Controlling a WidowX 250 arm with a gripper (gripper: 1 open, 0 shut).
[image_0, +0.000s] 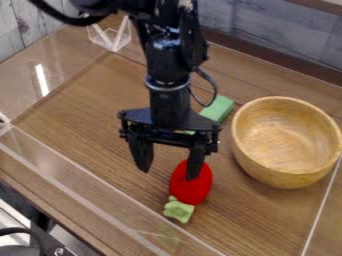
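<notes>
My black gripper (166, 148) is low over the table in the middle of the view, fingers open and spread either side, just above and left of a red oval object (191, 184). A pale green piece (179, 210) lies at the red object's lower end. A green block (219, 109) lies behind the arm, partly hidden by it.
A large tan bowl (282, 141) takes up the right side. The wooden table (80, 120) is clear at the left. Clear stands or racks (110, 32) are at the back left.
</notes>
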